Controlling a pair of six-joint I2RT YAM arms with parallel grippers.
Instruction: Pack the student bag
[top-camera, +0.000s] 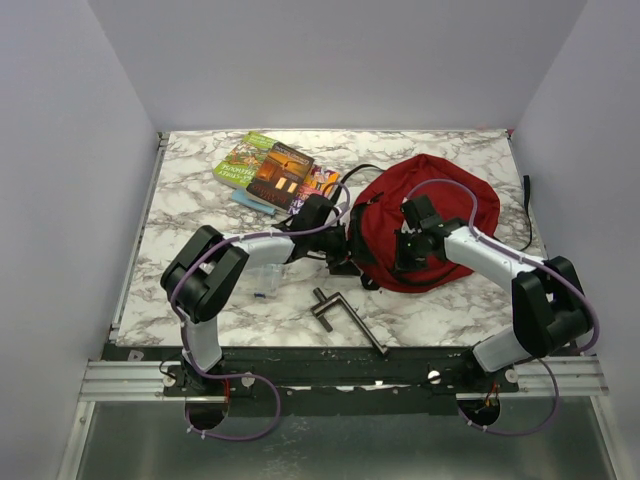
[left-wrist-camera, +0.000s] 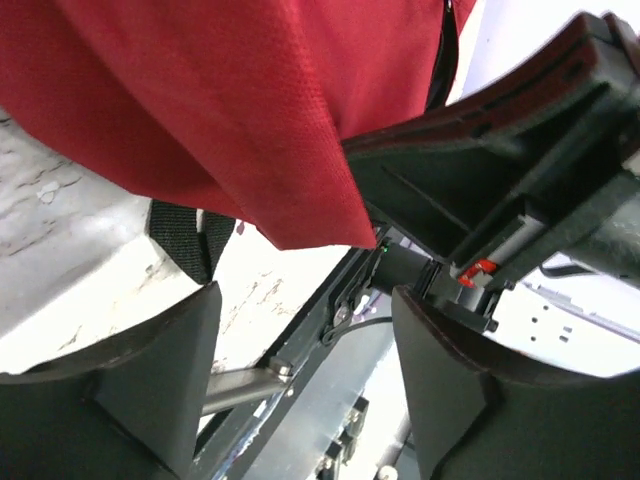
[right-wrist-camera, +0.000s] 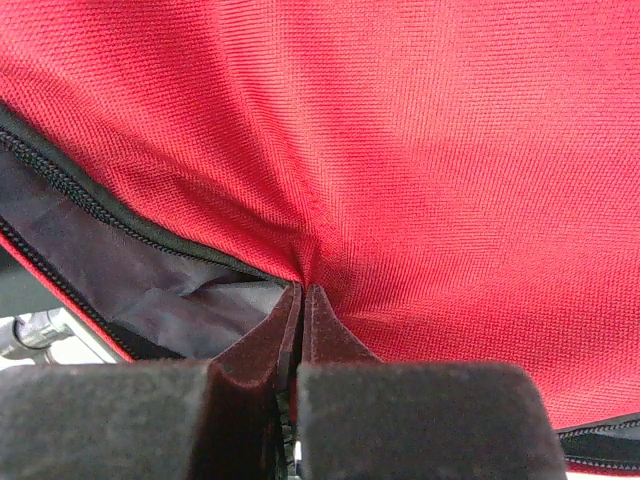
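Observation:
The red backpack (top-camera: 440, 180) lies on the marble table's right half. My right gripper is shut, its tips pressed into the red fabric beside an open zipper (right-wrist-camera: 120, 215) with grey lining. My left gripper (top-camera: 342, 258) is at the bag's lower left edge; in the left wrist view its fingers stand open at the bottom, with a red fold (left-wrist-camera: 260, 140) and a black strap (left-wrist-camera: 185, 238) just beyond them.
Books (top-camera: 270, 175), with a light blue item (top-camera: 250, 202), lie at the upper left. A clear case (top-camera: 265, 282) is left of centre, a black angled object (top-camera: 355, 320) near the front edge.

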